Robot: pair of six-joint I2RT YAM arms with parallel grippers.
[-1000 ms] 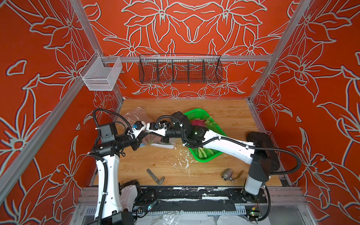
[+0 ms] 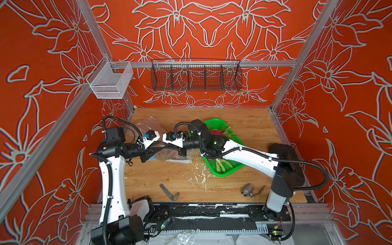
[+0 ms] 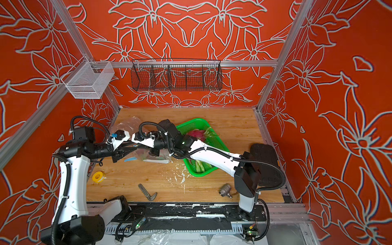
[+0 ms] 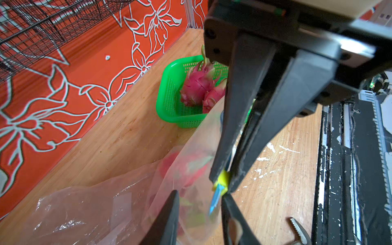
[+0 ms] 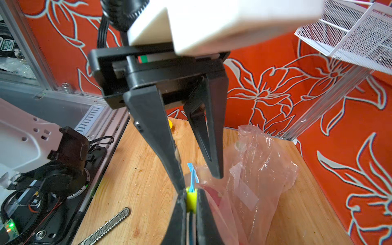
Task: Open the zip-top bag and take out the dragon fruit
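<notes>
The clear zip bag (image 4: 122,212) lies on the left of the table, and a pink and green dragon fruit (image 4: 185,167) shows through its film. My right gripper is shut on the bag's yellow zip slider (image 5: 191,202), lifting that edge. A blue strip (image 4: 216,199) of the zip sticks out beside the slider. My left gripper stands part open close by, its fingers (image 4: 165,220) on either side of the bag's edge and blue strip. Nothing is clamped between them that I can see. From above, the arms hide most of the bag's mouth.
To the right, a green basket (image 4: 163,96) holds dragon fruits (image 4: 196,87) and other produce, partly under my right arm. A wrench (image 2: 168,192), a metal fitting (image 2: 247,189) and yellow tape (image 3: 98,176) lie nearer the front. The back right of the table is free.
The right gripper has barely moved.
</notes>
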